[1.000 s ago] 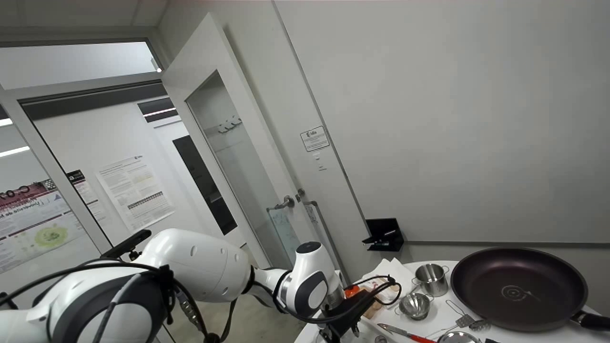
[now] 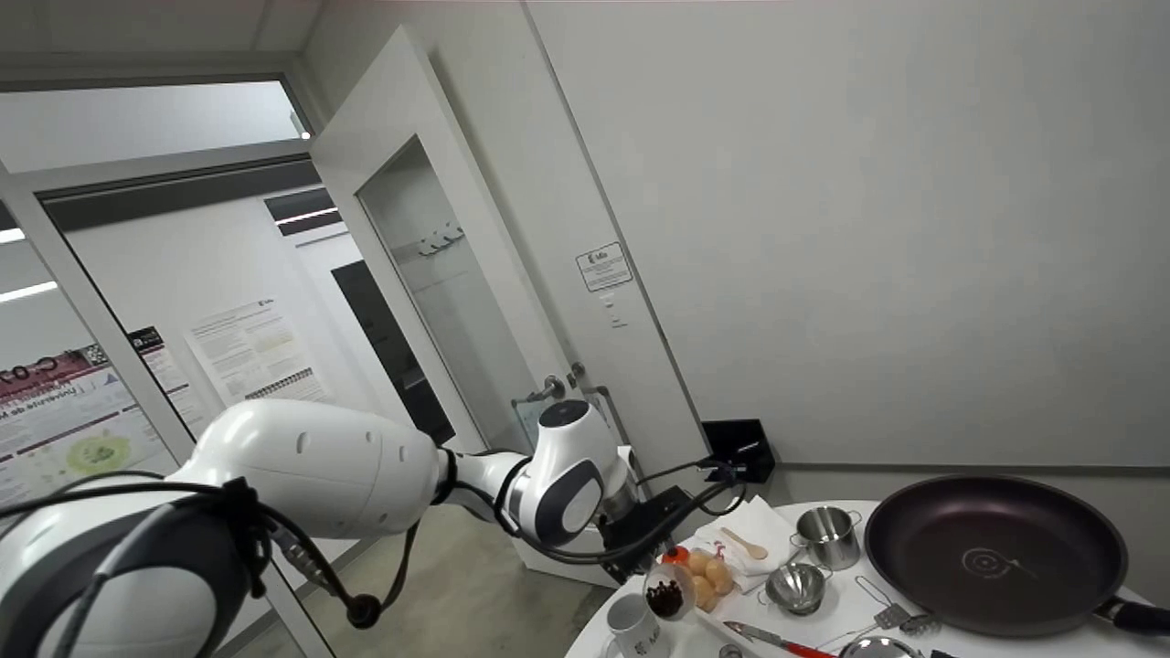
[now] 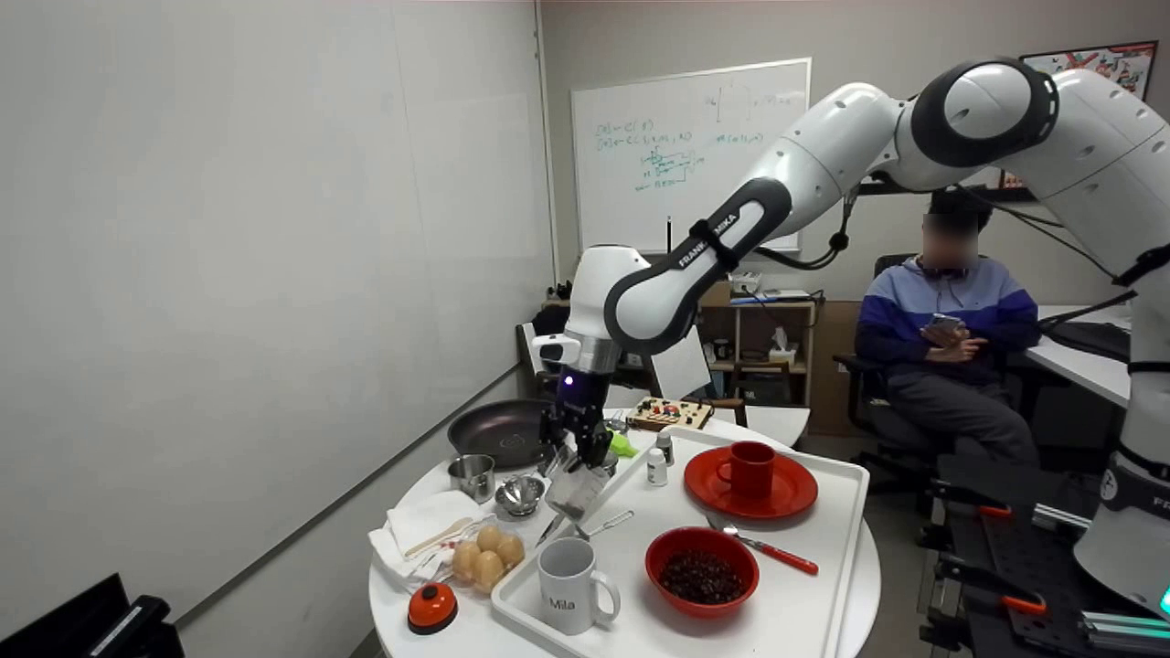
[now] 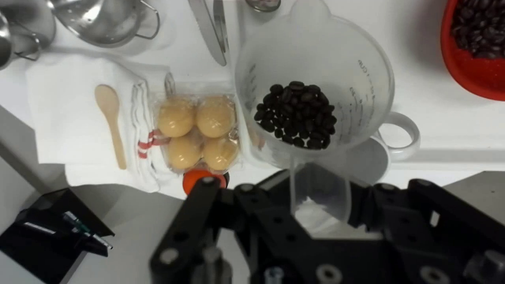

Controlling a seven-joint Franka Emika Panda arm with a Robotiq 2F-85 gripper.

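A clear measuring cup [image 4: 315, 47] with dark coffee beans [image 4: 298, 116] in it fills the middle of the wrist view. My gripper is shut on its handle. In exterior view 2 the cup [image 3: 575, 489] hangs from the gripper [image 3: 579, 437] above the tray's left side; exterior view 1 shows its beans [image 2: 664, 598] too. Seen from the wrist, the cup partly covers a white mug [image 4: 367, 158]. A red bowl [image 3: 671, 548] with more dark beans stands on the white tray [image 3: 801, 592].
Eggs in clear packaging [image 4: 196, 130], an orange-red bell [image 3: 432, 607] and a cloth with a wooden spoon [image 4: 109, 113] lie left of the tray. Metal pots and a large pan [image 2: 993, 548] stand further back. A red plate [image 3: 795, 488] carries a red cup [image 3: 751, 470].
In exterior view 1 my arm has risen and shifted left, carrying the gripper up. The cup's beans, the eggs and the white mug now show there.
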